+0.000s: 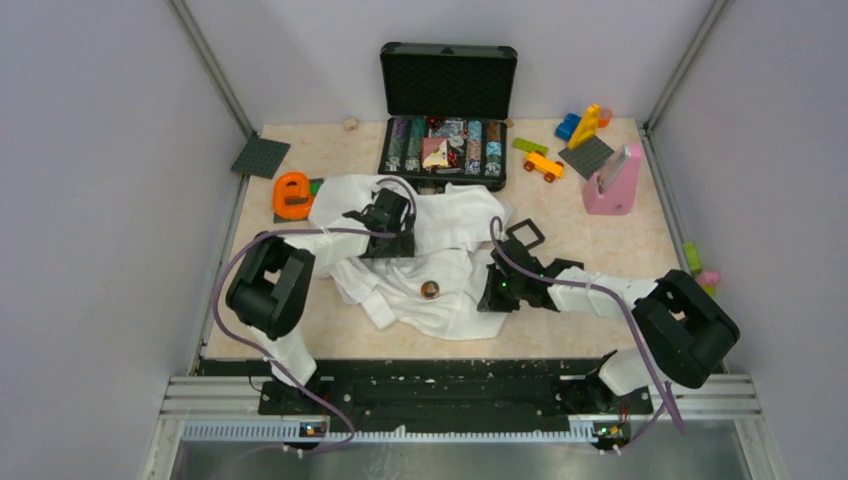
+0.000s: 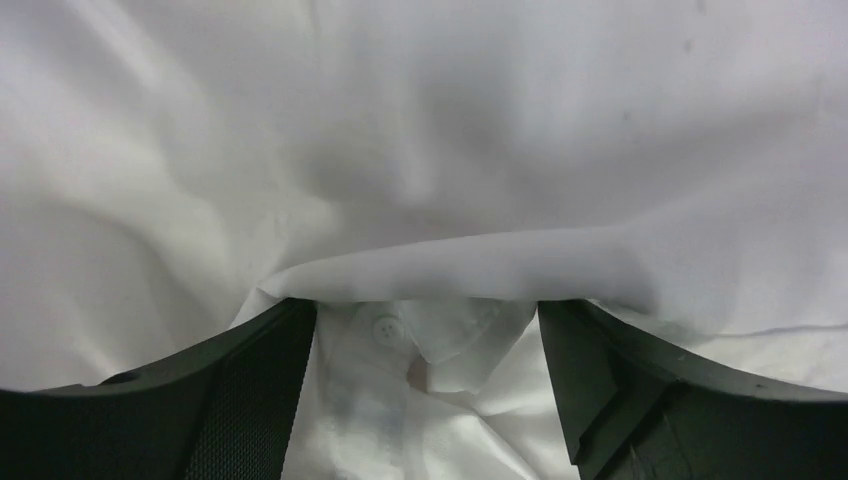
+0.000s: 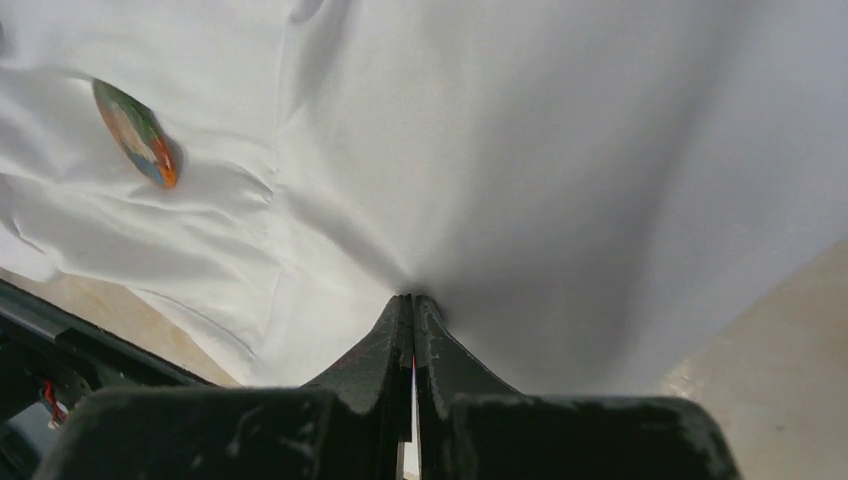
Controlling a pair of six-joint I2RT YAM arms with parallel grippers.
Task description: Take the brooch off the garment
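The white garment (image 1: 450, 315) lies rumpled across the middle of the table. A small round brooch (image 1: 429, 289) with a multicoloured face rests on it, between my two arms; in the right wrist view the brooch (image 3: 136, 134) shows at the upper left, tilted on the cloth. Up and left of it, my left gripper stands open over a fold, a shirt button visible beyond. My right gripper is shut at the garment's right part, apart from the brooch, its tips against the cloth. Whether a bit of fabric is pinched there cannot be made out.
An open black case (image 1: 445, 150) filled with colourful items stands at the back. An orange toy (image 1: 292, 196) lies left of the cloth, a dark square frame (image 1: 525, 234) right of it. Toys and a pink holder (image 1: 613, 185) occupy the back right.
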